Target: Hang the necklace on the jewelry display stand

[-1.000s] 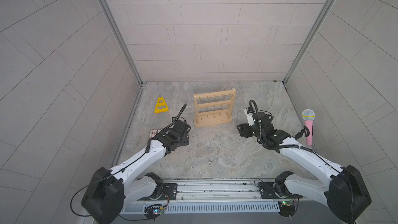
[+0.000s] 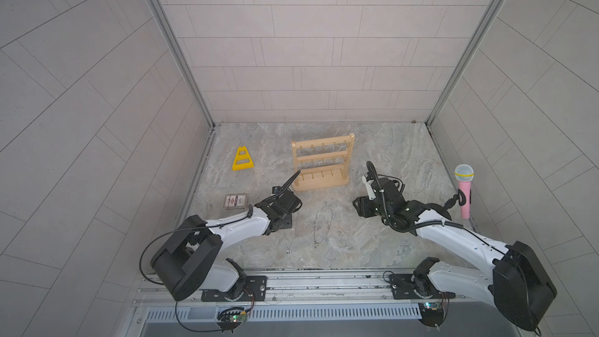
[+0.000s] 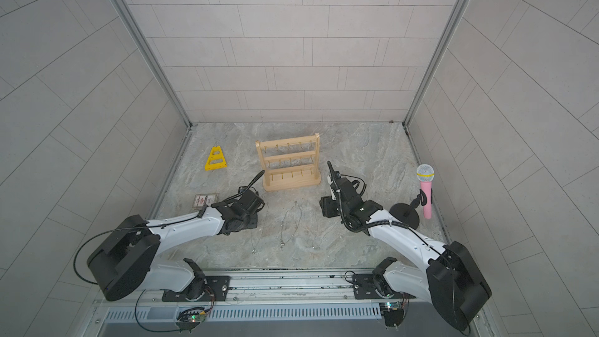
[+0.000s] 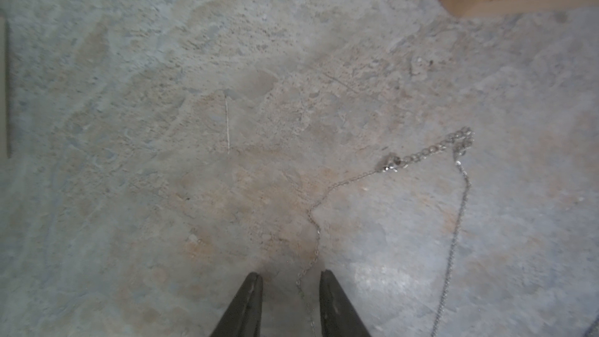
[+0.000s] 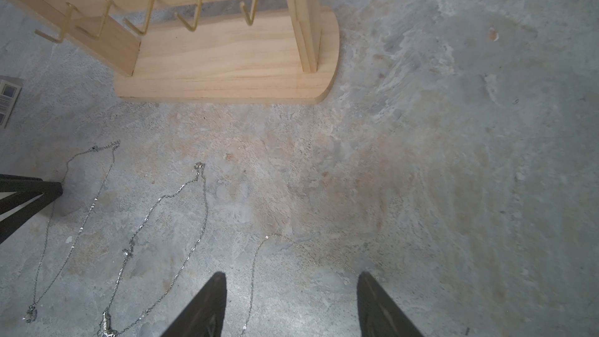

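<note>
Several silver chain necklaces lie on the marble surface in front of the wooden display stand (image 5: 218,87), which has brass hooks. In the left wrist view my left gripper is low over the table, fingers apart either side of the chain of the leftmost necklace (image 4: 458,212); whether they touch the table is unclear. My right gripper stands open above a thin chain (image 5: 252,280), right of a middle necklace (image 5: 202,218), with nothing seen between its fingers but the table and chain below.
A yellow triangular object (image 2: 242,159) sits back left, a small card or box (image 2: 236,201) at left, a pink microphone (image 2: 464,193) at the far right. The table right of the stand is otherwise clear.
My left arm has moved right and toward the table's front. My right arm has come lower and slightly forward and left. The stand and necklaces look unchanged.
</note>
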